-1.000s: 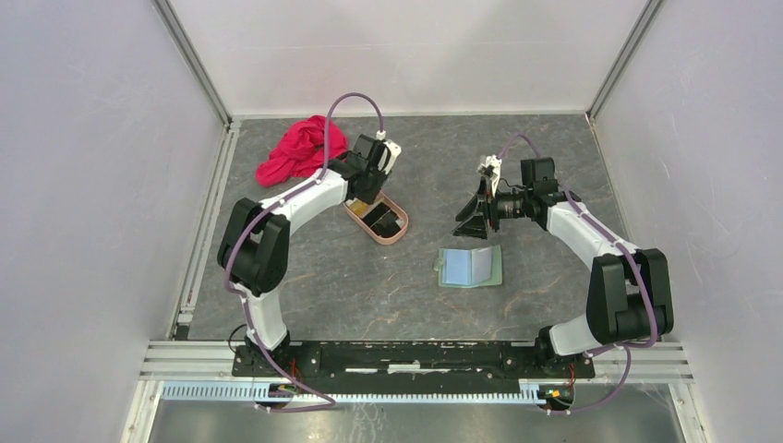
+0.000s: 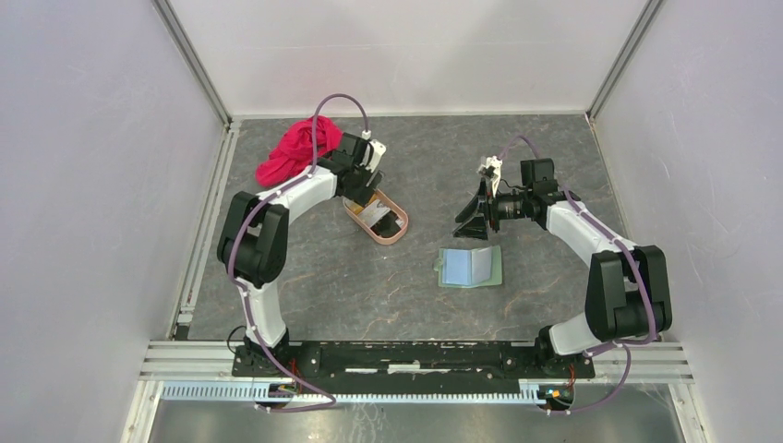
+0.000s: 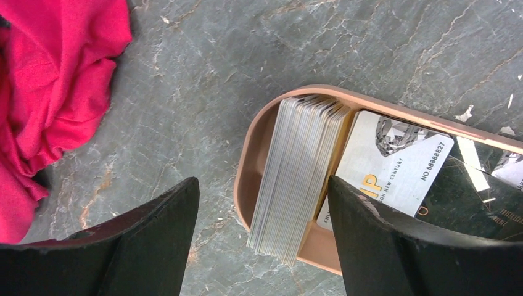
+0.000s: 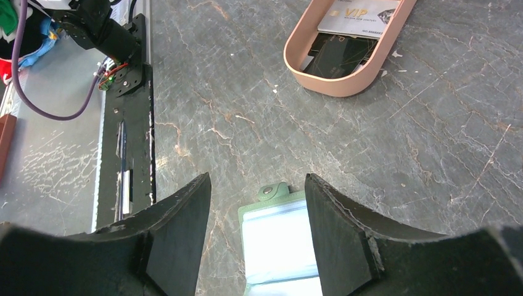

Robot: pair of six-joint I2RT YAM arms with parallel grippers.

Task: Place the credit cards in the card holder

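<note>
A pink oval tray [image 2: 398, 233] holds a stack of cards on edge [image 3: 293, 176] at one end, with a white VIP card [image 3: 385, 166] and dark cards lying flat beside it. My left gripper hangs open over that stack, nothing visibly held. The green card holder [image 2: 496, 269] lies open on the table, showing pale sleeves. My right gripper is above and beside the holder, its fingers apart with nothing between them.
A crumpled red cloth [image 2: 300, 148] lies behind and left of the tray. The grey table [image 2: 369, 295] is clear in front of the tray and at the back middle.
My left gripper has moved slightly leftward over the tray. A white card now shows in the tray where darker cards showed a second ago. The right arm is nearly still.
</note>
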